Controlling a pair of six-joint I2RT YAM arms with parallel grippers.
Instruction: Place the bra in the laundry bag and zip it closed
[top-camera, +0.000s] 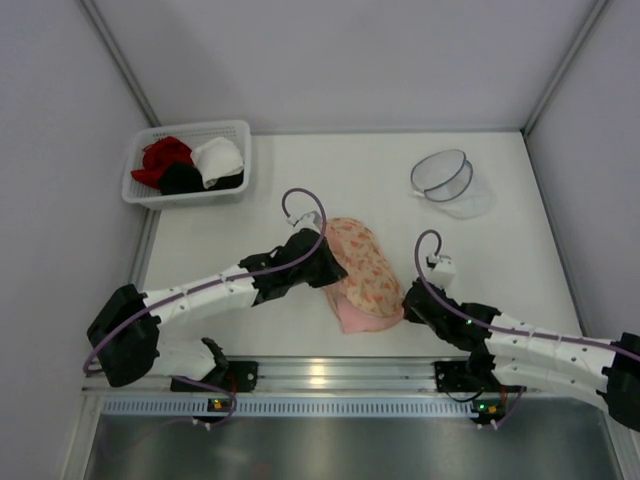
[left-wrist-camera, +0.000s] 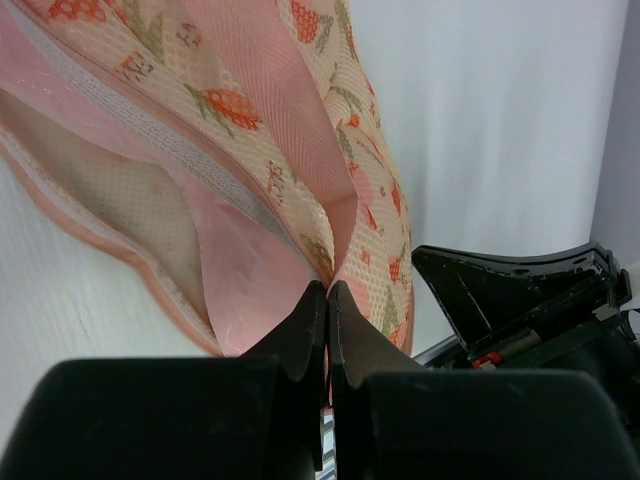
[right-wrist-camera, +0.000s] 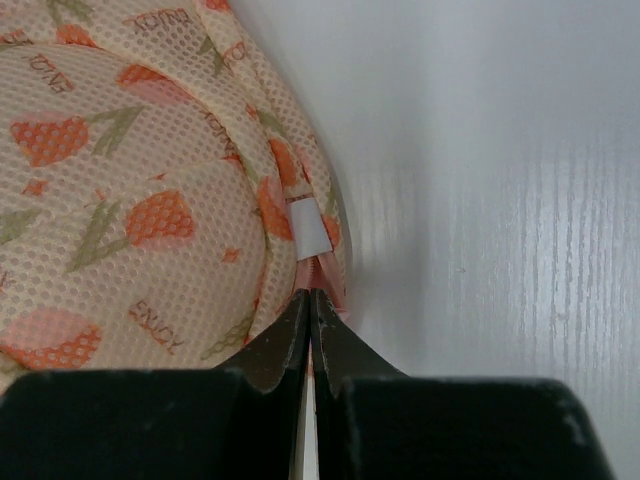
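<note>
The peach floral fabric item (top-camera: 367, 270), with pink lining, lies on the white table mid-front. My left gripper is shut at its left side, over folds of fabric; whether cloth is between its tips is unclear. My right gripper is shut at the bra's lower right edge, just below a small white tab (right-wrist-camera: 308, 228); anything pinched is hidden. The mesh laundry bag (top-camera: 450, 195) lies at the back right.
A white basket (top-camera: 240, 133) with red, black and white garments sits at the back left. The table (top-camera: 520, 250) is clear between the bag and the right arm, and left of the bra.
</note>
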